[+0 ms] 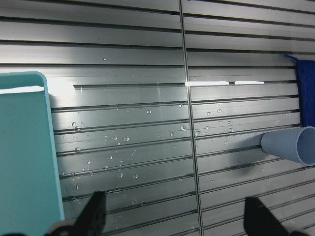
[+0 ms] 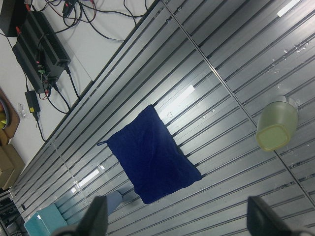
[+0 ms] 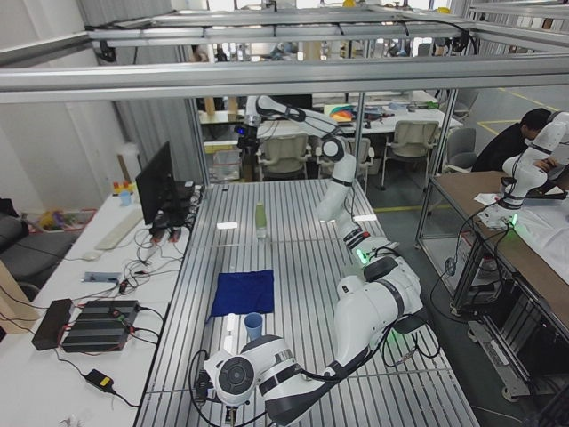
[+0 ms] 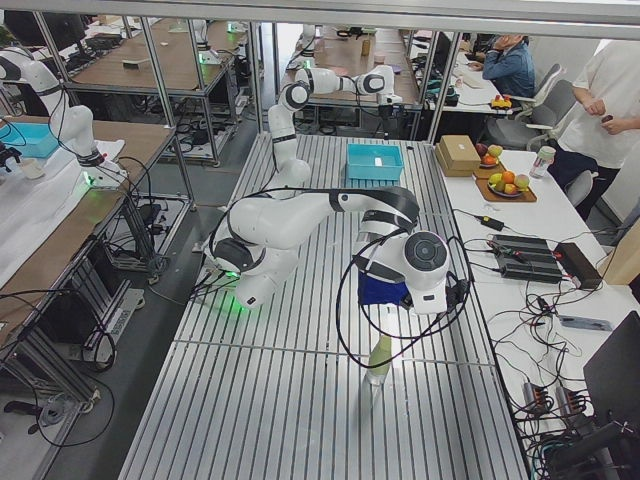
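A blue cloth (image 3: 243,293) lies on the slatted metal table (image 3: 302,249). A blue cup (image 3: 253,326) is beside it; in the left wrist view the cup (image 1: 288,146) appears standing on the slats. A green bottle (image 3: 260,221) stands farther along the table, seen from above in the right wrist view (image 2: 277,125). A teal bin (image 1: 22,157) is at the left of the left wrist view. My left gripper hangs above the slats between bin and cup, fingers apart and empty. My right gripper is high over cloth and bottle, fingers apart and empty.
A side desk (image 3: 111,365) holds power units, cables and a monitor (image 3: 156,187). In the right camera view, boxes (image 4: 458,155) and a fruit board (image 4: 505,185) sit on that desk. Bare slats lie between cloth and bottle; droplets dot the table.
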